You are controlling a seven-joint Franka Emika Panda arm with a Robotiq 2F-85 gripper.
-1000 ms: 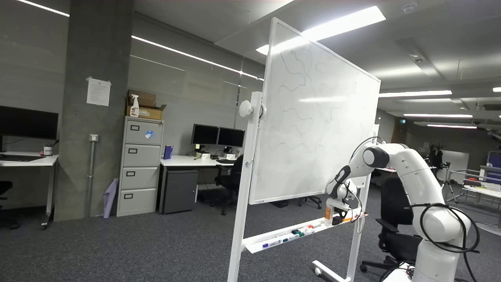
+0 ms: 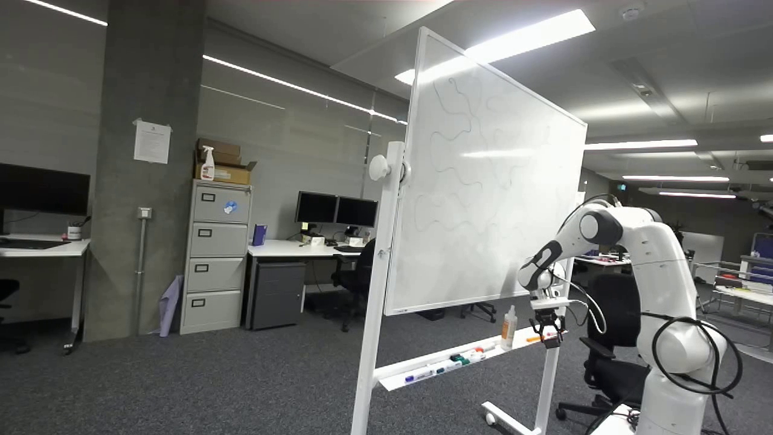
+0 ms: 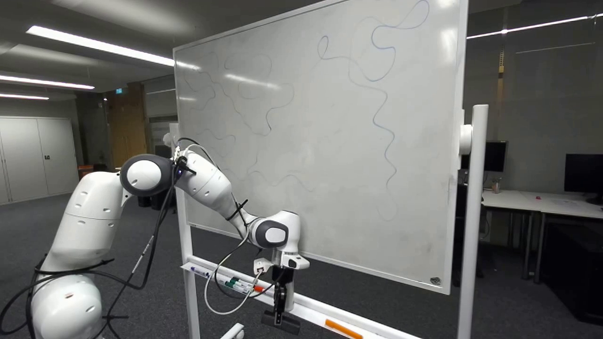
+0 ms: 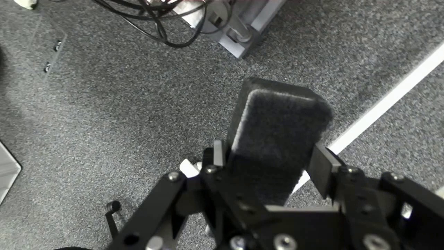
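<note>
My gripper is shut on a dark grey felt-like block, a whiteboard eraser, which sticks out past the fingertips in the wrist view. From the second exterior view, the eraser hangs below the gripper, in front of the tray. In the first exterior view the gripper points down near the right end of the pen tray. The large whiteboard stands above, carrying faint wavy lines; in the second exterior view some blue lines show more clearly.
A spray bottle stands upright on the tray, close to my gripper. Several markers and an orange stick lie along it. A black office chair stands behind the arm. Open carpet spreads below the tray.
The gripper has risen from the tray and shifted right, away from the spray bottle in the first exterior view. The arm's elbow is higher.
</note>
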